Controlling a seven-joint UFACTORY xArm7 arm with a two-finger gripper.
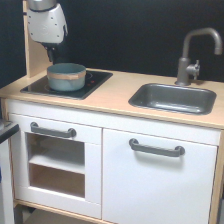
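A blue-grey pot point(67, 82) with a brownish rim sits upright on the black stovetop point(97, 83) at the left of the toy kitchen. My white gripper point(51, 55) hangs from the top left, its dark fingers pointing down just above and behind the pot's left rim. Whether the fingers touch the pot is not clear. At this size their opening cannot be made out.
A metal sink point(172, 97) with a grey faucet point(187, 65) lies to the right. Bare wooden counter point(120, 92) separates stove and sink. Below are an open-fronted oven point(57, 158) and a white cupboard door point(155, 180) with grey handles.
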